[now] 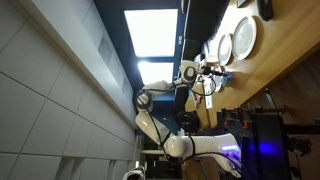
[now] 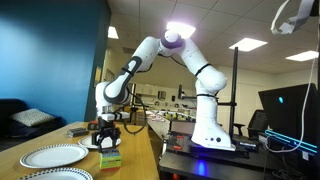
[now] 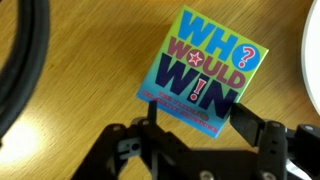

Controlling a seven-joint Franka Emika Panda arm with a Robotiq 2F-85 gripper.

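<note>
A small square box printed "Who Would Win (image 3: 208, 65)", green to blue, lies face up on the wooden table in the wrist view. My gripper stands open over its lower part, with the two fingertips apart and the printed face showing between them. From the side in exterior view 2, the box (image 2: 110, 159) shows a green edge directly below my gripper (image 2: 108, 140). Whether the fingertips touch the box is too small to tell. Exterior view 1 shows the gripper (image 1: 212, 70) low over the table, largely covering the box.
White plates sit close by: one plate (image 2: 55, 156) left of the box, another plate (image 2: 62, 174) at the front, and a third plate (image 2: 92, 141) behind the gripper. In the wrist view, a plate rim (image 3: 314, 60) lies at right and a dark cable (image 3: 28, 65) at left.
</note>
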